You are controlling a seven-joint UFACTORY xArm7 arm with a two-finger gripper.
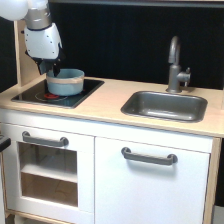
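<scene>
A pale blue-grey pot [66,87] stands upright on the black stovetop [30,95] at the left of the counter. The white robot arm comes down from the upper left. At the pot's left rim is the dark gripper [47,70], its fingers small and dim against the dark backdrop. Whether they grip the rim or only rest beside it cannot be told.
To the right, a grey sink [165,105] is set in the wooden counter [108,98], with a dark faucet [175,70] behind it. Bare counter separates stovetop and sink. Below are white doors with grey handles [150,157].
</scene>
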